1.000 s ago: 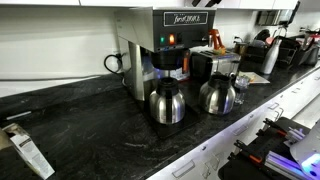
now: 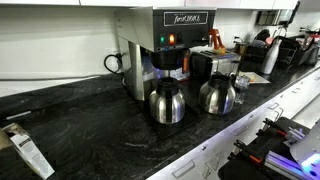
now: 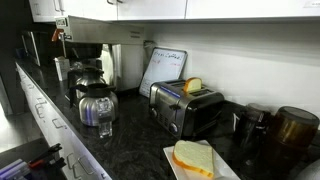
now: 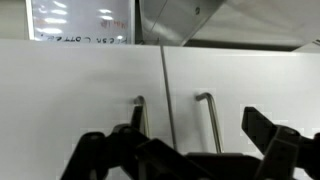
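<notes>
My gripper is open in the wrist view, its two dark fingers wide apart at the bottom of the picture. Nothing is held between them. Behind them show white cabinet doors (image 4: 85,85) with two slim metal handles (image 4: 214,122). The gripper cannot be made out in either exterior view. A coffee machine (image 2: 185,20) stands on the counter, with one steel carafe (image 2: 167,103) under it and another carafe (image 2: 217,96) beside it. Bread sticks out of a toaster (image 3: 186,108), and more bread (image 3: 194,158) lies on a white plate (image 3: 224,170).
The dark counter (image 2: 85,125) is clear left of the machine, apart from a white packet (image 2: 30,150) at its end. A clear glass container (image 3: 105,116) is near the carafes. Dark canisters (image 3: 290,130) stand at the right. Upper cabinets (image 3: 225,20) overhang the counter.
A dark piece at the top edge, just right of the coffee machine's top, was visible earlier and is out of sight now. The things on the counter have not moved.
</notes>
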